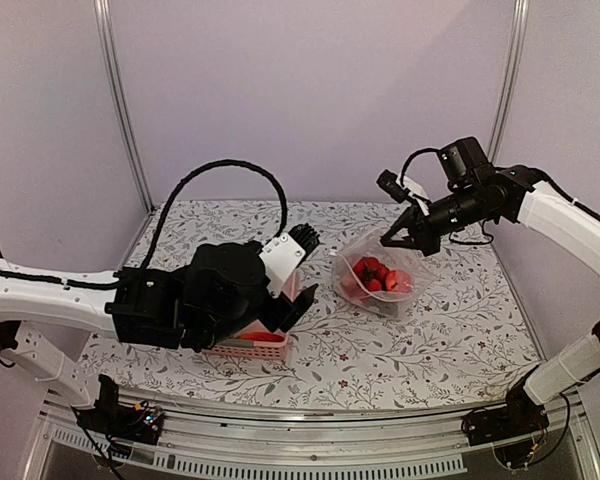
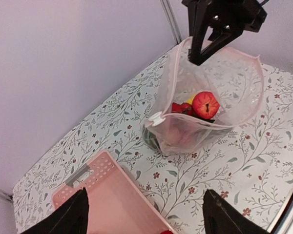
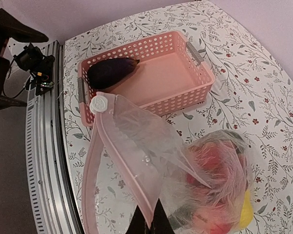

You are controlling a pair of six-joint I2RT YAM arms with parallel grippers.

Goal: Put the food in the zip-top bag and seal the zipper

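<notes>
The clear zip top bag [image 1: 345,262] stands with its mouth gaping open, and several red pieces of food [image 2: 205,105] lie inside. A yellow piece [image 3: 246,212] shows through its plastic in the right wrist view. My right gripper is shut on the bag's rim, holding it up. My left gripper [image 1: 302,270] is open and empty, over the right side of the pink basket [image 2: 105,163] and left of the bag. An eggplant [image 3: 112,72] lies in the basket, and a red item [image 1: 265,337] shows by its front wall.
A white slider [image 3: 98,103] sits at one end of the bag's zipper. The flowered table [image 1: 420,360] is clear in front of the bag and to its right. A metal rail [image 1: 300,425] runs along the front edge.
</notes>
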